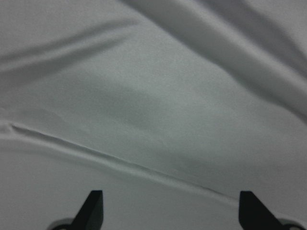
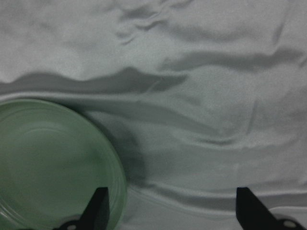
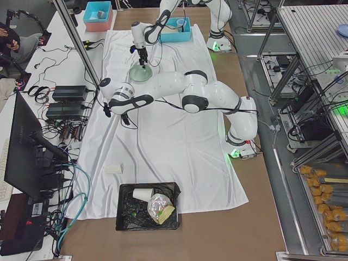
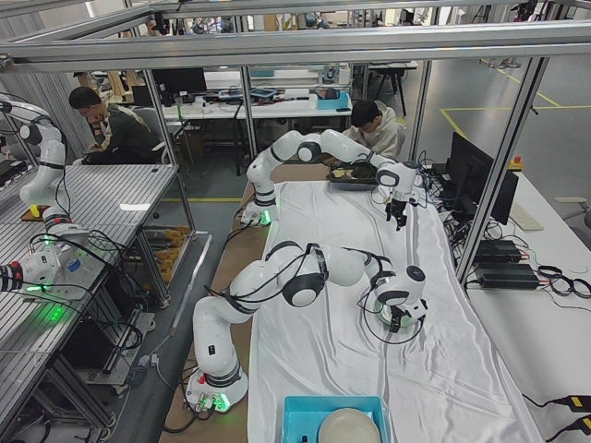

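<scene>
A green plate (image 2: 53,167) rests on the white cloth (image 3: 163,147); my right gripper stands open above its right rim, nothing between its fingers, and shows as the far arm's gripper in the camera left view. My left gripper is open over bare, wrinkled cloth, empty, on the nearer arm in the camera left view, toward the cloth's left side.
A black tray (image 3: 125,206) holding a white cup and foil-covered item is at the near end; a pale folded piece of paper lies on the cloth nearby. A blue bin (image 4: 295,415) stands at the opposite end. The cloth's middle is largely clear.
</scene>
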